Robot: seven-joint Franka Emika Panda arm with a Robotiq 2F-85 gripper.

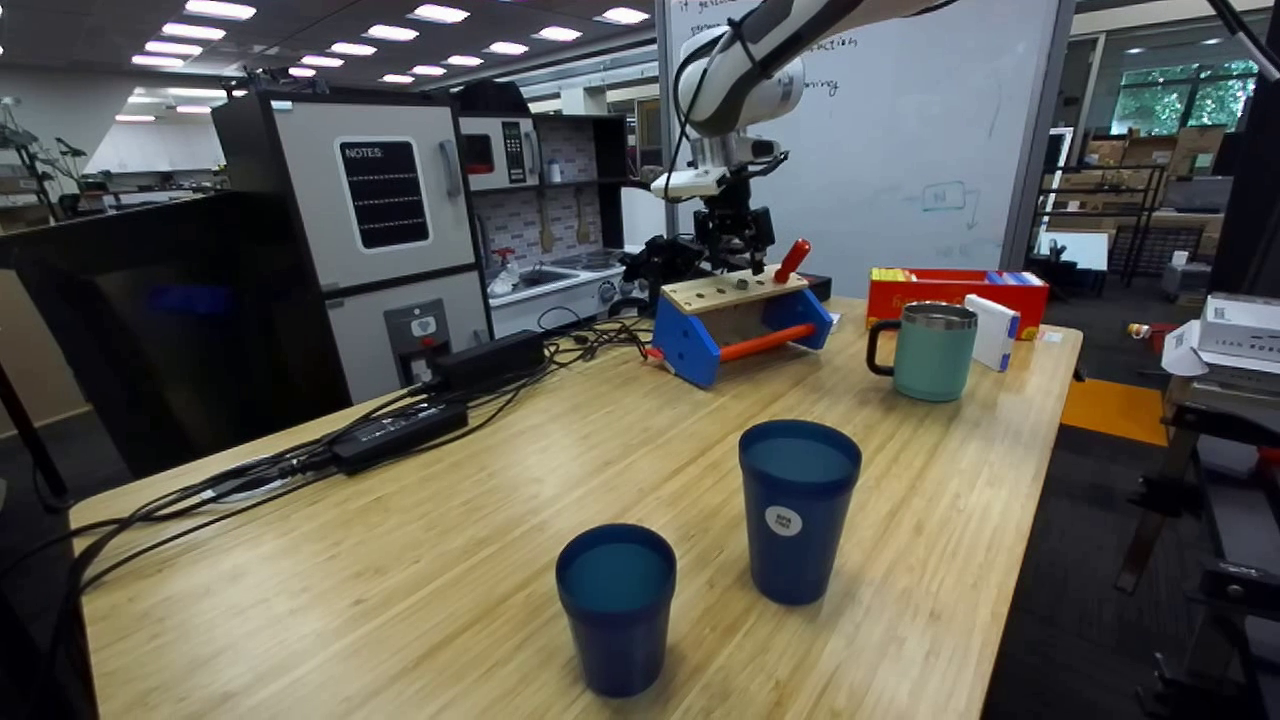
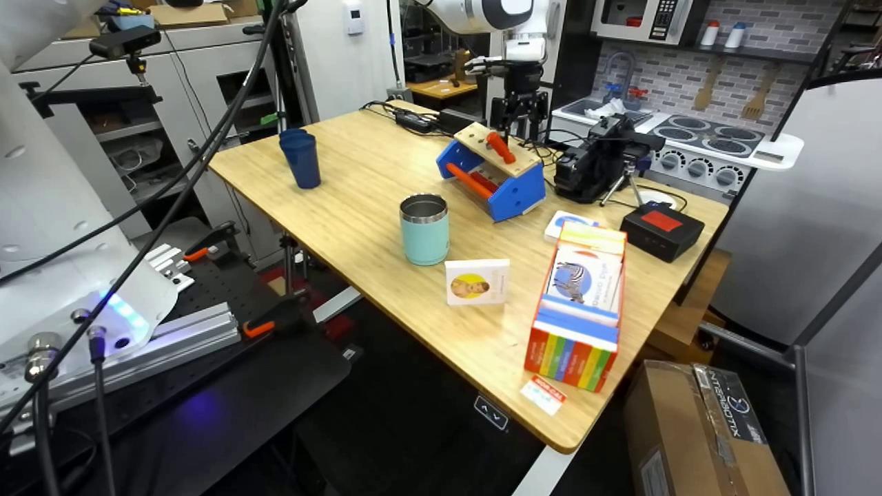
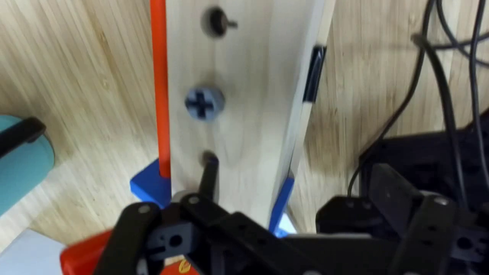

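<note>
A toy workbench with a wooden top, blue sides and an orange-red bar stands tilted on the table. Its top slopes toward the side where the mug stands. From one end a red handle leans out at a slant. My gripper is open, close over the bench's rear edge. In the wrist view its fingers spread wide, one over the wooden top and the other beyond the edge. A grey cross-head screw sits in the top. Whether a finger touches the bench cannot be told.
A teal mug, a white card box and a red box of books stand on the mug's side of the bench. Two blue cups are at the near end. Black cables and adapters line one edge. Mid-table is clear.
</note>
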